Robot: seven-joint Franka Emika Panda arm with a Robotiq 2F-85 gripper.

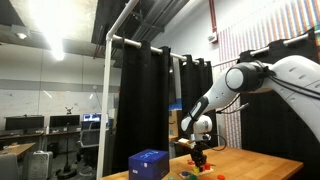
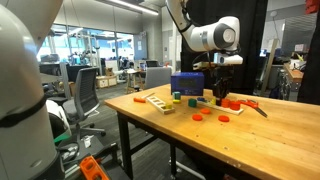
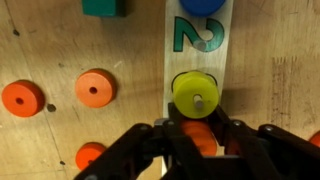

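Note:
In the wrist view, a light wooden board (image 3: pixel 178 62) printed with a green 2 runs up the middle. It bears a blue round piece (image 3: pixel 202 5) at the top and a yellow round piece (image 3: pixel 196 95) with a pin tip at its centre. Just below the yellow piece, my gripper is shut on an orange disc (image 3: pixel 203 140), low over the board. The fingers partly cover this disc, and its underside is hidden. In the second exterior view, my gripper (image 2: pixel 221 95) is among the coloured pieces.
Loose orange discs (image 3: pixel 96 88) lie left of the board, and a green block (image 3: pixel 104 6) is at the top. A blue box (image 1: pixel 149 163) stands on the table (image 1: pixel 247 164). Toward the table's front right the surface is largely clear.

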